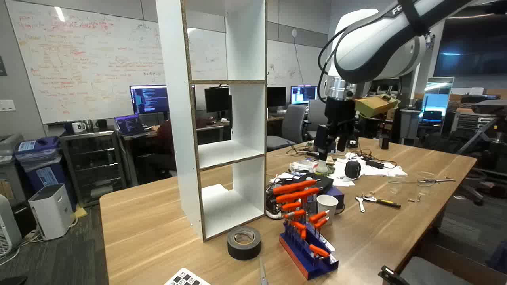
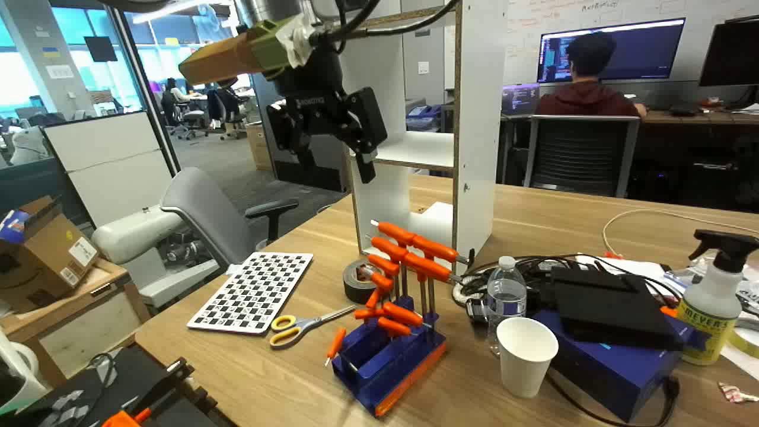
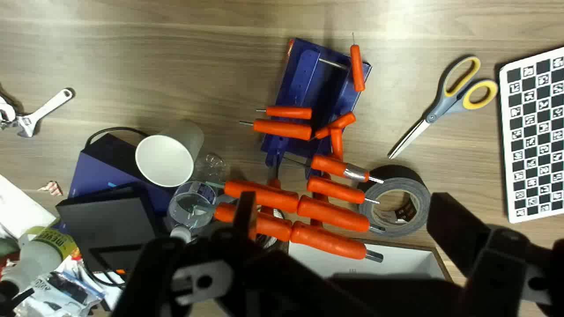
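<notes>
High over the table hangs my gripper (image 2: 338, 167), its two black fingers spread wide with nothing between them. Below it, a blue metal stand (image 2: 388, 366) holds several orange-handled hex keys (image 2: 420, 256). Seen from above in the wrist view, the blue stand (image 3: 312, 90) lies beyond my fingertips, and the large orange handles (image 3: 328, 214) are closest to the gap between them. A roll of dark tape (image 3: 399, 200) sits beside the stand. Grey-and-yellow scissors (image 3: 444, 100) lie flat on the wood. The white paper cup (image 3: 169, 156) stands on the stand's other side.
A tall white shelf (image 1: 233, 152) rises close behind the stand. Around the cup are a water bottle (image 2: 506, 295), a blue box (image 2: 612, 381) with a black device, and cables. A checkered board (image 2: 252, 292) lies near the edge; a spray bottle (image 2: 711, 306) stands opposite.
</notes>
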